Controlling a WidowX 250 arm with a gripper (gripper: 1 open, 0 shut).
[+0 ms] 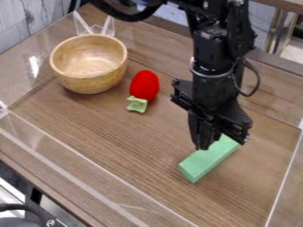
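My gripper (193,137) is shut with nothing visible between its fingers, hanging low over the table in the middle-right. A flat light-green bar (207,163) lies diagonally just below and to the right of it, partly behind the gripper's housing at its upper end.
A wooden bowl (89,69) sits at the upper left. Beside it are a red oval object (144,85) and a small pale-green piece (137,104). The lower left and centre of the table (95,151) are clear. Dark hardware shows at the bottom-left corner.
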